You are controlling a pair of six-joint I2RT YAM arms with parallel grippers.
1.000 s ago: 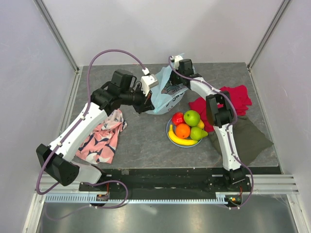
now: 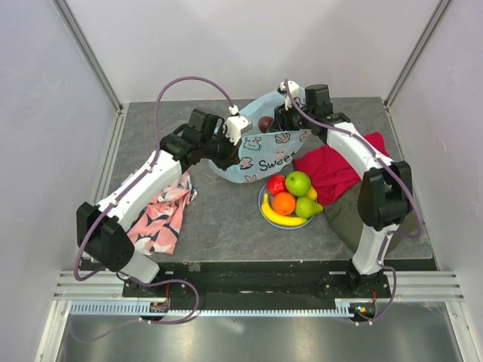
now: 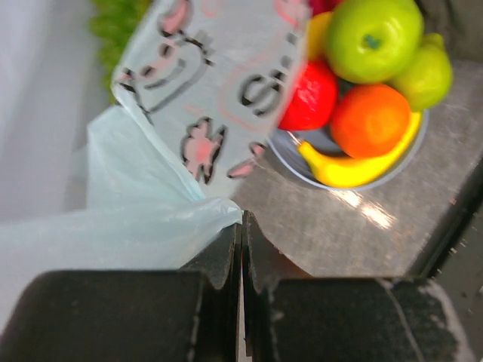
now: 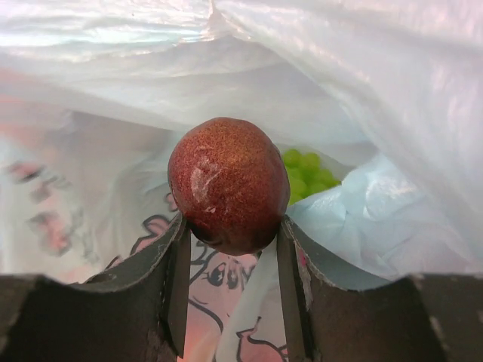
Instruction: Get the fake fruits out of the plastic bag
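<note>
The pale plastic bag (image 2: 260, 158) stretches between both grippers. My left gripper (image 2: 234, 154) is shut on the bag's edge, which shows at its fingertips (image 3: 238, 226) in the left wrist view. My right gripper is inside the bag, shut on a dark red round fruit (image 4: 226, 177), also visible in the top view (image 2: 266, 124). Behind it in the bag lie green grapes (image 4: 306, 170).
A bowl (image 2: 281, 225) of fruit, with banana, orange, apples and pear, sits below the bag. A red cloth (image 2: 332, 173), an olive cloth (image 2: 347, 219) and a pink patterned cloth (image 2: 158, 219) lie on the grey table.
My right gripper has moved right, and the dark red fruit now shows in the opened bag. My left gripper has shifted slightly right, and the bag is stretched wider, its printed side showing.
</note>
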